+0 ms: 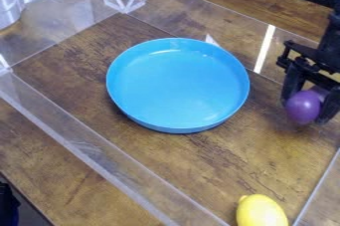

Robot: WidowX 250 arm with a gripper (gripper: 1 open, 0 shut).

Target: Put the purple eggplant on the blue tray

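Note:
The purple eggplant is at the right side of the camera view, held between the fingers of my black gripper. Its rounded end shows; the rest is hidden by the fingers. My gripper is shut on it, to the right of the blue tray. That tray is round, with a raised rim, and lies empty on the brown wooden surface near the middle of the view.
A yellow lemon lies at the bottom right, apart from the tray. Clear low walls border the wooden surface. Bare wood separates the tray from my gripper.

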